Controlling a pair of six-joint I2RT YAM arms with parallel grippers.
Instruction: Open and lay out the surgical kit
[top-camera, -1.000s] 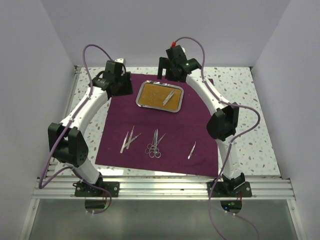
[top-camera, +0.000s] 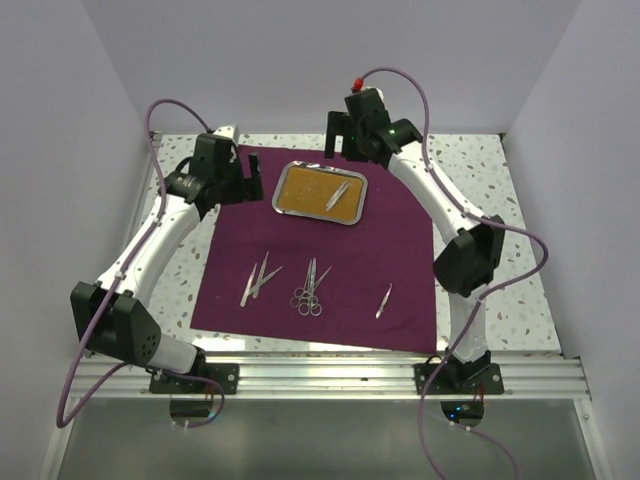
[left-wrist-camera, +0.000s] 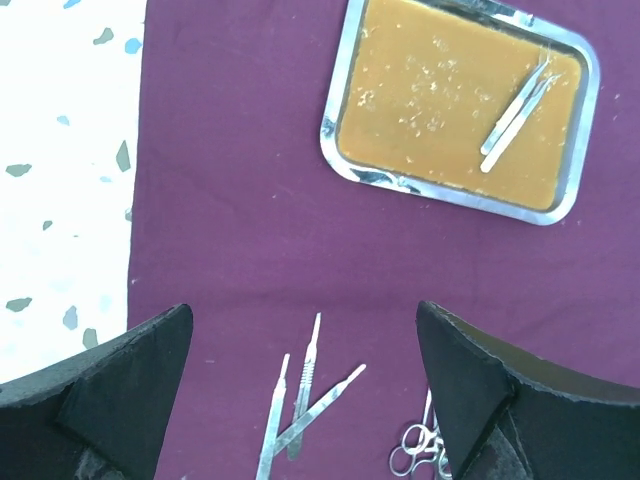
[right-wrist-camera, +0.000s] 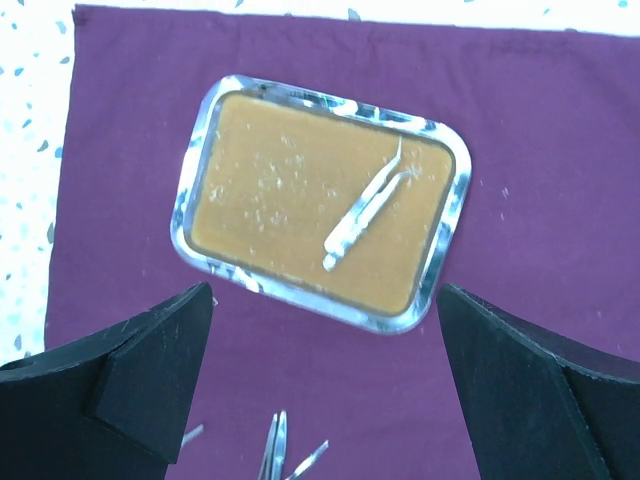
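Note:
A metal tray (top-camera: 282, 206) with a tan pad inside lies on the spread purple cloth (top-camera: 380, 270). Two tweezers (right-wrist-camera: 365, 212) rest side by side on the pad. Laid out at the front left of the cloth are several scalpel handles (top-camera: 258, 280), with scissors (top-camera: 311, 290) in a cluster at front centre. A single thin instrument (top-camera: 384, 300) lies by itself to their right. My left gripper (top-camera: 255, 178) is open and empty, left of the tray. Above the tray's far edge hovers my right gripper (top-camera: 337, 136), also open with nothing between its fingers.
A speckled white table (top-camera: 500, 290) borders the cloth on both sides. Bare cloth shows between the tray and the instruments, and right of the tray.
My left gripper has opened wider and its arm has shifted left a little. The right arm moved slightly to the right over the last second. Tray and instruments stayed put.

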